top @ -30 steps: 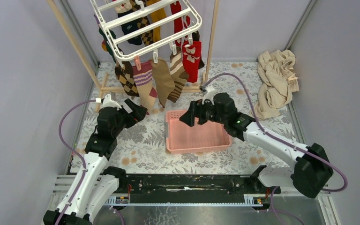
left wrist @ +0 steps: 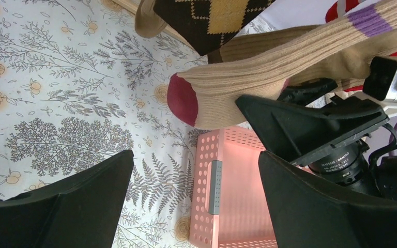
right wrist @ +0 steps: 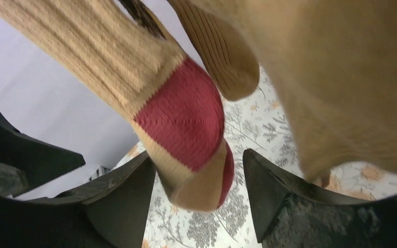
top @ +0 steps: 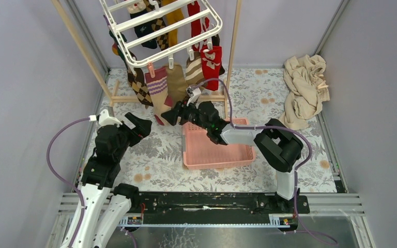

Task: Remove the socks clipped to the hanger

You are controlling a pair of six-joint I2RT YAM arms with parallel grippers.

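Several socks hang by clips from the white hanger. One is a beige sock with purple stripes and a maroon heel and toe, held up by a pink clip. My right gripper is at its lower end; in the right wrist view the sock's foot lies between the parted fingers, with a gap visible on the right side. Beside it hang a brown sock and a red sock. My left gripper stands open and empty, to the left of the striped sock.
A pink basket sits on the floral surface below the right arm. Crumpled beige cloth lies at the right. Wooden posts of a stand rise behind the hanger. Clear floor is left of the basket.
My right gripper has moved left and toward the hanging socks, reaching the striped one. The left arm shifted slightly left. The socks beside my right gripper are partly covered now.
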